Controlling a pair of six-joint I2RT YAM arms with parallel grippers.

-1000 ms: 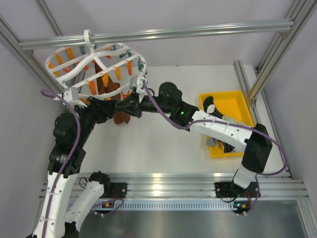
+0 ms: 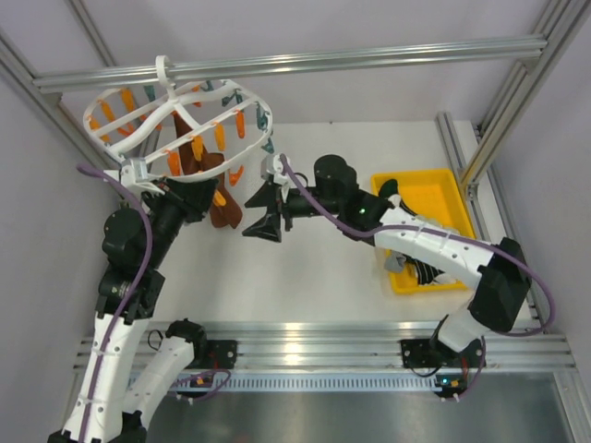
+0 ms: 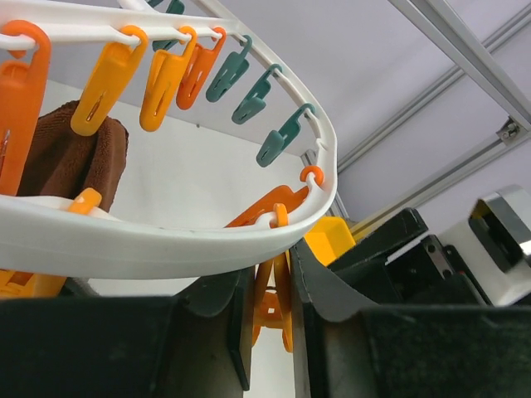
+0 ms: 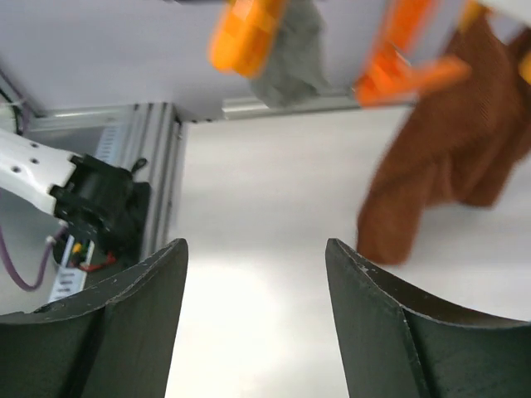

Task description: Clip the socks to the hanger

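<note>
The white hanger (image 2: 175,97) with orange, yellow and teal clips hangs from the rail at upper left. Brown socks (image 2: 222,194) dangle below it. In the left wrist view, my left gripper is shut on a yellow-orange clip (image 3: 283,307) just under the hanger's rim. To its right in the top view, my right gripper (image 2: 251,214) stands apart from the hanger with its fingers spread. Only the pale floor shows between those fingers in the right wrist view. There, a grey sock (image 4: 292,62) hangs beside a blurred orange clip (image 4: 247,37).
A yellow bin (image 2: 425,194) with several more socks stands on the right. A metal rail (image 2: 369,55) crosses above the workspace. The white floor (image 2: 314,286) between hanger and bin is bare.
My right gripper has moved right, away from the left gripper and the hanger, and its fingers have spread. The left gripper has shifted only slightly.
</note>
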